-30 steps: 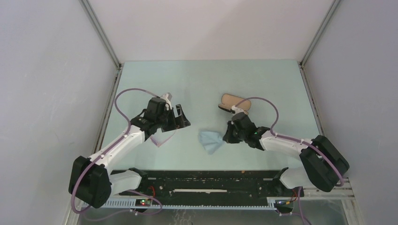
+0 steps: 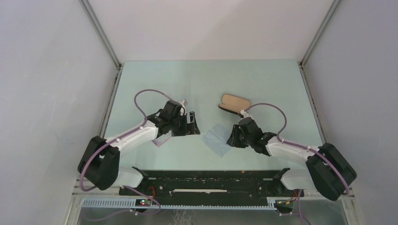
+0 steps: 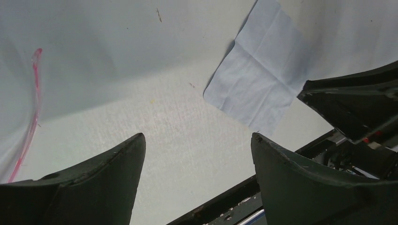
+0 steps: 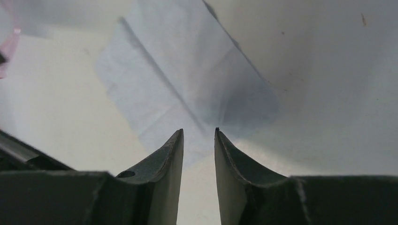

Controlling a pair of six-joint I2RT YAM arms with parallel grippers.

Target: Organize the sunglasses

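A light blue cloth (image 2: 216,138) lies flat on the pale table, also seen in the left wrist view (image 3: 253,79) and, blurred, in the right wrist view (image 4: 197,79). My right gripper is over the cloth's right side, its fingertips parted a little. My left gripper stands open with nothing between its fingers, left of the cloth. An open tan glasses case (image 2: 234,99) lies behind the cloth. A pink clear object (image 3: 35,108) lies under and beside the left arm, partly hidden; I cannot tell if it is the sunglasses.
The back of the table (image 2: 187,75) is clear. The front edge with a dark rail runs below both arms. White walls border the sides and back.
The cloth was bunched a second ago and now lies spread flat. My right gripper moved slightly right. My left gripper moved toward the front and right.
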